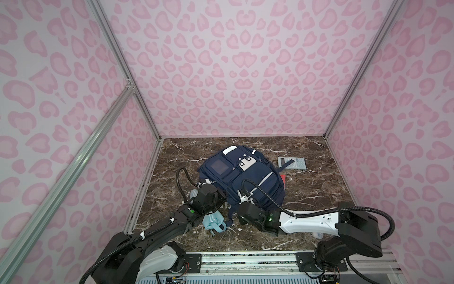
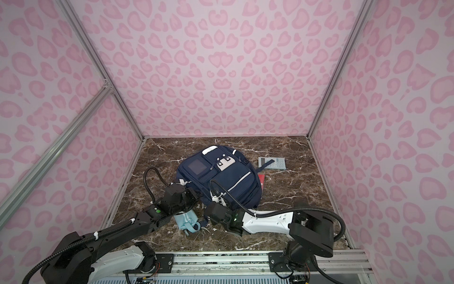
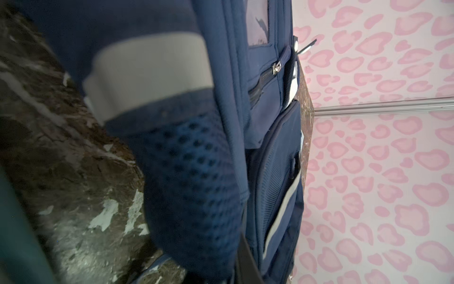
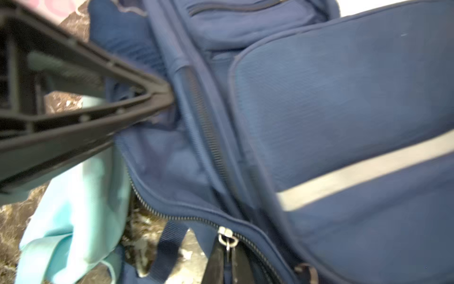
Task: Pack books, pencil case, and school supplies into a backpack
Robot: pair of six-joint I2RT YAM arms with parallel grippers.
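The navy backpack [image 1: 246, 175] lies flap up in the middle of the marble floor. My left gripper [image 1: 208, 187] is at its near-left side. The left wrist view is filled by a mesh side pocket [image 3: 189, 184], and that gripper's fingers are too hidden to read. My right gripper is shut at the near edge, beside a silver zipper pull [image 4: 227, 236]; whether it pinches the pull is unclear. A light-blue pencil case or pouch [image 4: 71, 213] lies at the near left, partly under my left arm.
A calculator [image 1: 293, 163] lies behind the backpack at the right, with a red item [image 2: 261, 181] partly under the bag. The floor at the back left and right is otherwise clear. The pink walls bound the space.
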